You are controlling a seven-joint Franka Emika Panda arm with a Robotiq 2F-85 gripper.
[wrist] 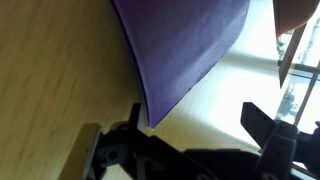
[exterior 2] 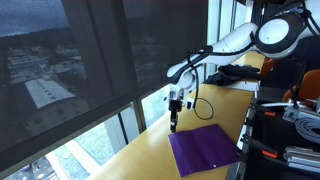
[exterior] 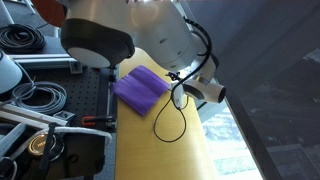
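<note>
A purple cloth (exterior 2: 203,150) lies flat on the light wooden table, folded into a rough square. Over its far edge in exterior view 2 hangs my gripper (exterior 2: 181,115), pointing down with its fingers spread. The wrist view shows the gripper open and gripping nothing. One corner of the cloth (wrist: 185,45) reaches toward the left finger (wrist: 130,130), inside the gap as seen from this camera. Whether finger and cloth touch, I cannot tell. From exterior view 1, the cloth (exterior: 141,89) appears left of the gripper, whose fingertips are hard to make out.
A black cable loops from the arm beside the gripper. Dark shelving (exterior: 75,100) with coiled cables and tools borders the table. Beyond the opposite edge stands a window with a dark blind (exterior 2: 70,60). Bare table (exterior: 150,150) stretches away from the cloth.
</note>
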